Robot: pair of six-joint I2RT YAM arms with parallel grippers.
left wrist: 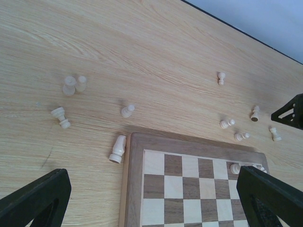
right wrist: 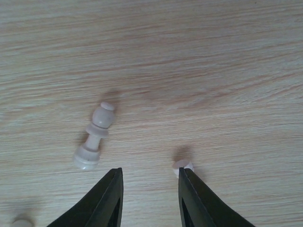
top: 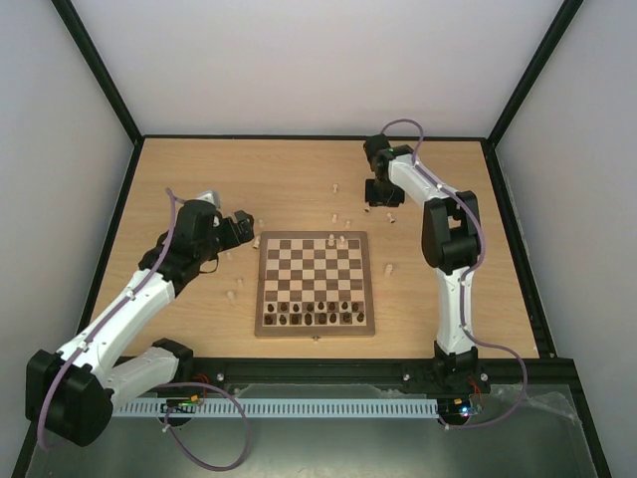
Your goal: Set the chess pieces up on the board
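The chessboard (top: 267, 299) lies mid-table, with dark pieces (top: 309, 319) in two rows on its near side. Two light pieces (top: 331, 240) are at its far edge, toward the right. My right gripper is partly open over the back right of the table, with nothing between its fingers. A light piece (right wrist: 182, 165) shows by its right fingertip, partly hidden; another light piece (right wrist: 94, 135) lies on its side to the left. Beyond the board's far left corner, my left gripper stands wide open and empty above the table.
Loose light pieces are scattered around the board: a larger one (left wrist: 118, 149) against its left corner, several to the left such as this fallen one (left wrist: 60, 117), and one right of the board (top: 388, 269). Bare table (top: 269, 179) lies behind.
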